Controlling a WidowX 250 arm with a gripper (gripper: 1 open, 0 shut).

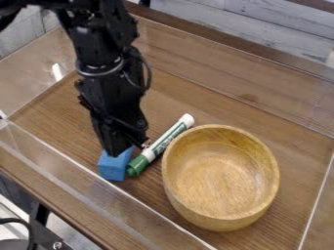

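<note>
The black robot arm reaches down from the top left, with its gripper [112, 139] just above a small blue block [113, 166] near the front edge of the wooden table. The gripper looks shut, with nothing visible held; its tips are partly hard to make out. A white marker with green [159, 147] lies diagonally just right of the block.
A large wooden bowl [220, 171] sits at the right front. The back and right of the table [235, 78] are otherwise clear. A cable lies at the lower left beyond the table edge.
</note>
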